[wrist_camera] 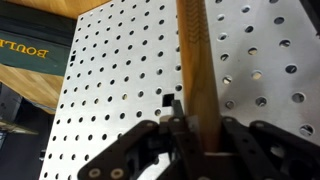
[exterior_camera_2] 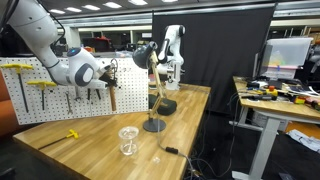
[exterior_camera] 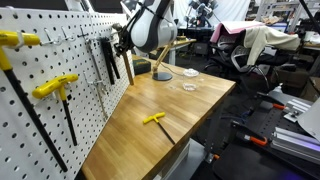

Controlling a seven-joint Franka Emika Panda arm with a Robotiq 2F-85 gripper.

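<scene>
A long wooden handle (wrist_camera: 197, 65) runs down the wrist view into my gripper, which is shut on it. In the second exterior view the brown handle (exterior_camera_2: 112, 98) hangs upright below my gripper (exterior_camera_2: 108, 77), in front of the white pegboard. From the first exterior view, my gripper (exterior_camera: 121, 45) is high against the board, partly hidden among dark tools; the wooden handle (exterior_camera: 130, 72) shows beneath it. The handle's top end, and whether it still rests on a peg, cannot be made out.
Black tools (exterior_camera: 109, 60) hang close by on the pegboard (exterior_camera: 88, 95). Yellow-handled tools (exterior_camera: 55, 87) hang nearer the camera. On the table lie a yellow T-handled tool (exterior_camera: 155, 118) and a clear dish (exterior_camera: 190, 86); a lamp (exterior_camera_2: 155, 90) stands farther along. The table's middle is mostly clear.
</scene>
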